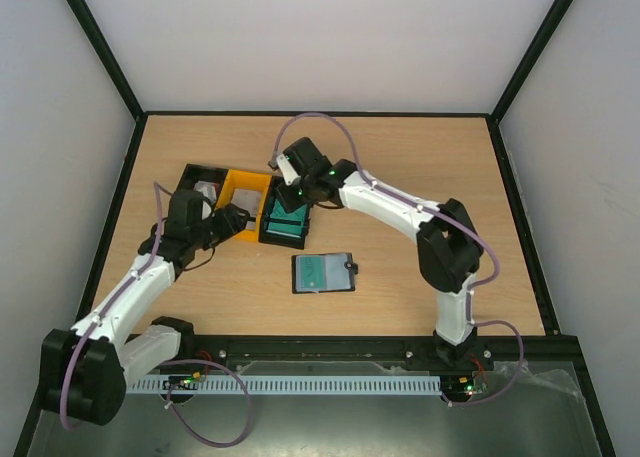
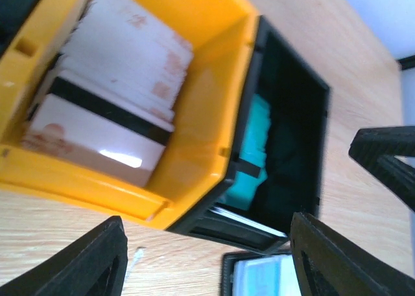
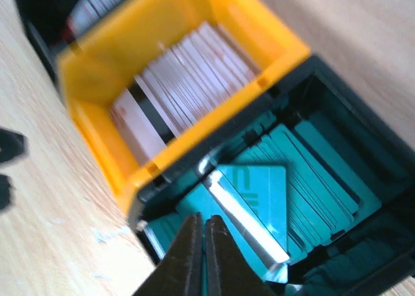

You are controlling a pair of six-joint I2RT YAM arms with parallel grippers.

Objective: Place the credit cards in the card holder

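Teal cards (image 3: 318, 179) lie in the black box (image 1: 283, 242), several standing in a row and one or two leaning loose at its near end. My right gripper is shut above this box, with nothing visible between its fingers. Left of the box, my left gripper stands open and empty over the table by the yellow box's near edge. On the table in front lies the card holder (image 1: 323, 273), spread open, dark-edged with a clasp at its right. A teal card shows in its left half; the right half looks pale.
The yellow box (image 2: 214, 95) holds pale cards (image 2: 130, 43) and adjoins the black box. Another dark box (image 1: 190, 174) with cards stands at its left. Bare table (image 1: 430, 157) surrounds the card holder and stretches off to the right.
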